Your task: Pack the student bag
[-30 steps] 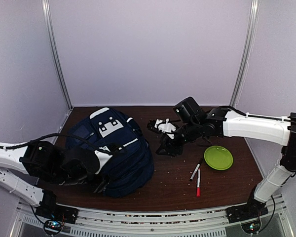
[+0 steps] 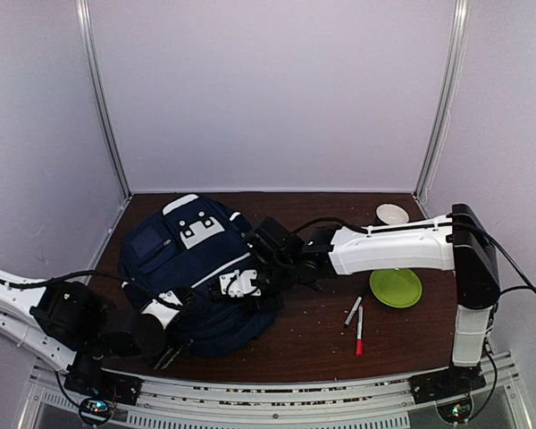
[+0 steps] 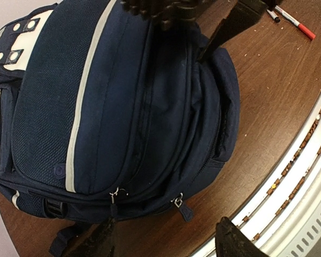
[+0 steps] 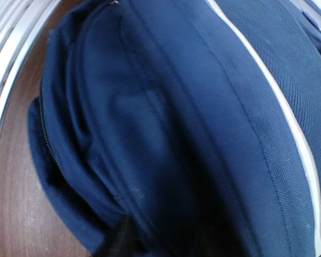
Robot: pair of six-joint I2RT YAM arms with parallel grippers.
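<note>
A navy backpack with white trim lies on the left of the wooden table, its zippers and side pockets facing the front in the left wrist view. My right gripper is down at the bag's right side, its fingers dark and blurred against the fabric in the right wrist view; how far they are apart is hard to tell. My left gripper is open at the bag's front-left, nothing between its fingers.
Markers lie right of the bag, beside a green plate. A white bowl stands at the back right. The table's metal front rail runs close to the bag.
My right gripper has moved left and down onto the backpack's side. The left arm has drawn back toward the front-left.
</note>
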